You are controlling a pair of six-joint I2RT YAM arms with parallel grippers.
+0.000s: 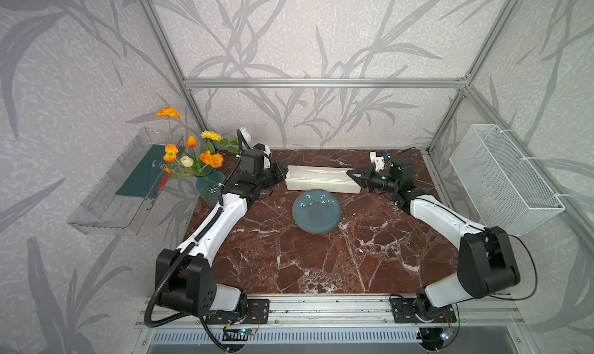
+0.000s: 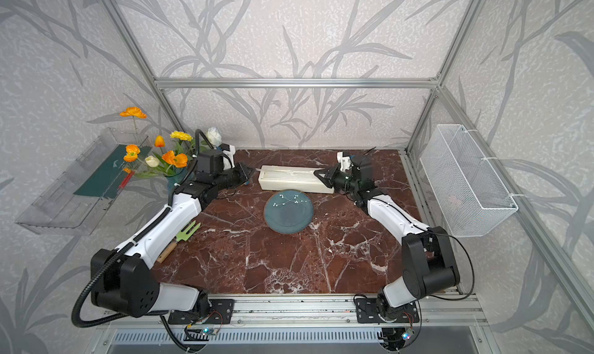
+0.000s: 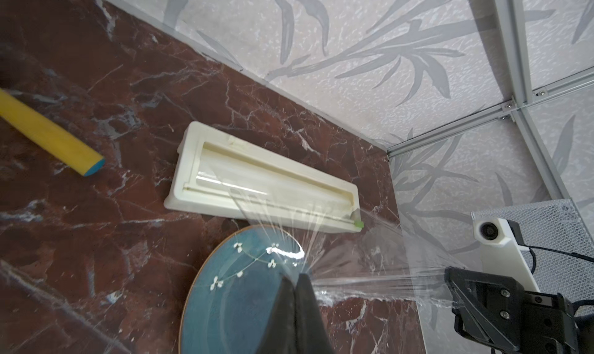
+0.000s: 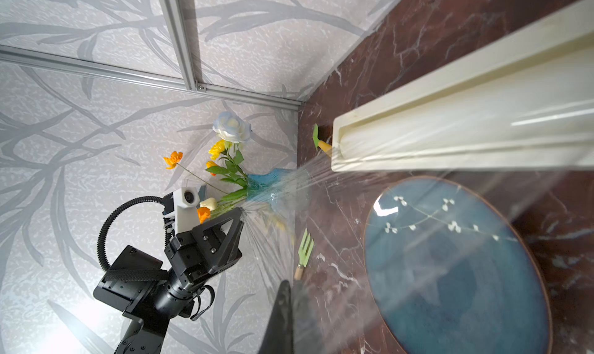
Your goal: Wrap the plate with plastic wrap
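Observation:
A blue plate (image 1: 316, 213) with a white flower sprig lies flat on the marble table. Just behind it stands the cream wrap dispenser (image 3: 272, 179), a long box with an open trough. From the dispenser rises a sheet of clear plastic wrap (image 3: 371, 261), stretched between both grippers above the table. My left gripper (image 1: 283, 170) is shut on one corner, where the film gathers in creases at its fingertips. The opposite corner runs to my right gripper (image 1: 352, 175), which is shut too. Through the film, the plate (image 4: 458, 267) shows uncovered by any resting layer.
A blue vase (image 1: 210, 185) of flowers stands behind the left arm. A green garden fork (image 2: 187, 231) lies on the left of the table. Baskets hang on both sides, the white wire one (image 1: 504, 177) at right. The front table is otherwise clear.

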